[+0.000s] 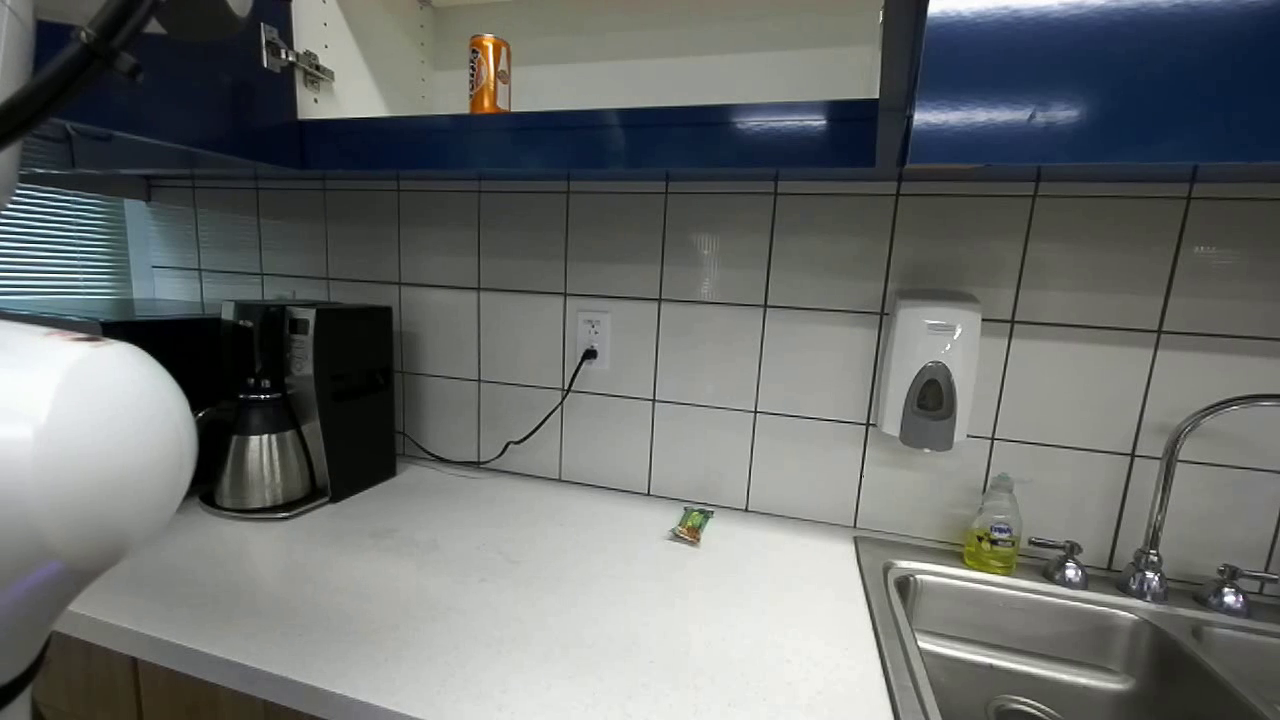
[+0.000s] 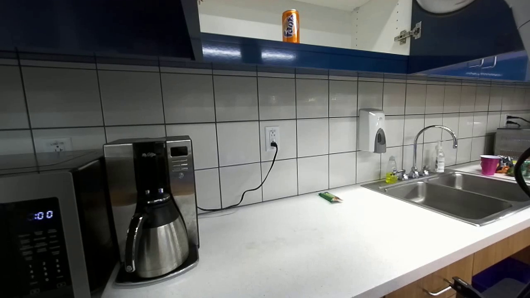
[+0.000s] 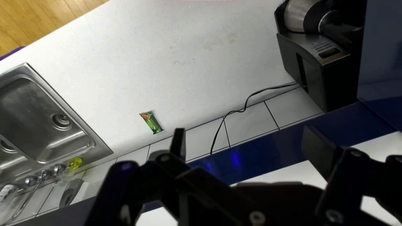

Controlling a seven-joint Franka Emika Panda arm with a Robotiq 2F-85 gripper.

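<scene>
An orange soda can stands upright near the front edge of the open cabinet's shelf; exterior view 2 shows the same can with its brand label. In the wrist view my gripper is open, its fingers wide apart and nothing visible between them. The can cannot be made out in that view. A small green snack packet lies flat on the white counter below, close to the tiled wall. Neither exterior view shows the gripper itself.
The coffee maker stands beside the microwave. A black cord runs to the wall outlet. The sink lies at the other end, with dish soap behind it. An open blue cabinet door borders the shelf; the mid-counter is clear except for the packet.
</scene>
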